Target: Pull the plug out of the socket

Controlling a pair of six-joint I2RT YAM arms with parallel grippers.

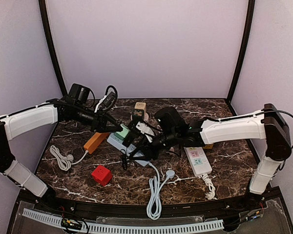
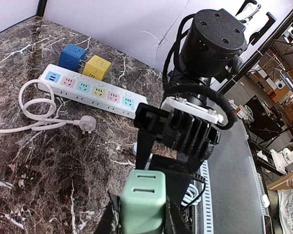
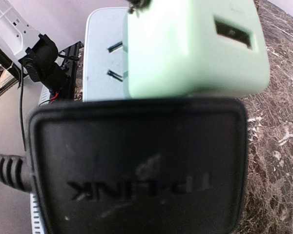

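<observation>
A mint-green adapter [image 1: 122, 130] sits on the light-blue power strip [image 1: 115, 141] in the top view. Around it is my left gripper [image 1: 116, 127]; the left wrist view has the green adapter [image 2: 144, 200] between the two fingers, but how firmly they touch it is unclear. Beside the green one, a black TP-LINK plug [image 3: 136, 161] fills the lower right wrist view, covering the right fingers. Over the strip, my right gripper [image 1: 134, 141] is shut on this black plug. Two slots of the strip [image 3: 100, 58] show beside the green adapter.
Left of the strip lie an orange strip [image 1: 95, 142] and a red cube socket [image 1: 101, 175]. A white strip [image 1: 198, 163] is on the right, with blue [image 2: 72, 57] and yellow [image 2: 96, 67] cubes. The blue strip's cable [image 1: 154, 195] coils in front.
</observation>
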